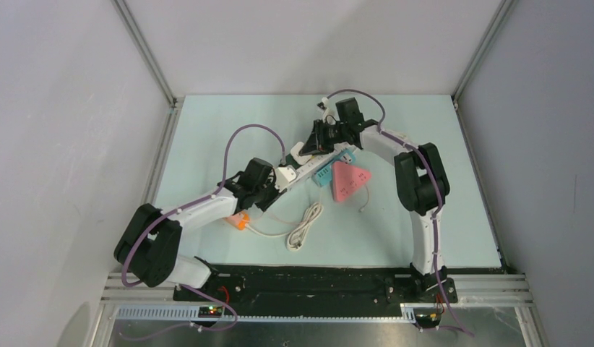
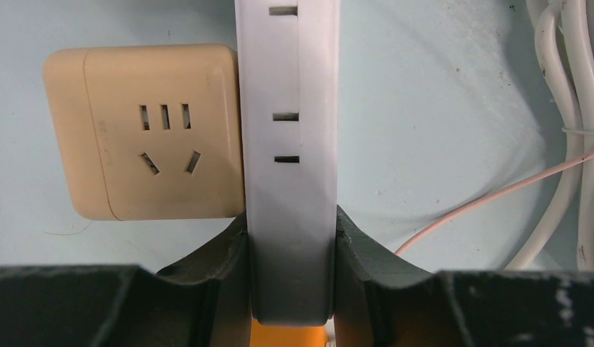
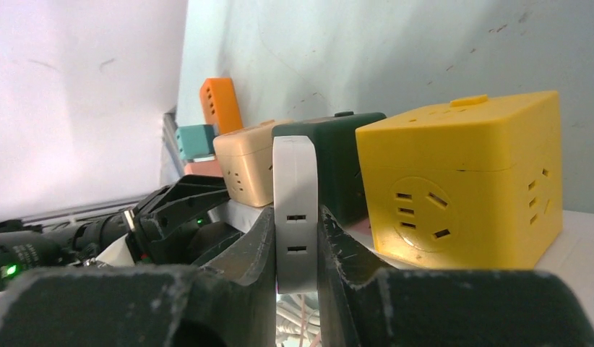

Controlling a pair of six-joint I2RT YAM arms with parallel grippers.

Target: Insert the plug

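A long white power strip (image 2: 288,79) runs diagonally across the table. My left gripper is shut around its near end, one finger on each side. My right gripper is shut on a white adapter block (image 3: 295,177) with slots in its face. That block is held above the strip, beside a dark green adapter (image 3: 339,155) and a large yellow adapter (image 3: 460,188). A beige adapter (image 2: 164,137) stands against the strip's side near my left gripper. Whether the white block's prongs touch any socket is hidden.
In front of the strip lie a teal socket block (image 1: 323,175), a pink triangular block (image 1: 348,181) and a coiled white cable (image 1: 303,226). An orange block (image 1: 239,220) sits under the left arm. Table at the right is clear.
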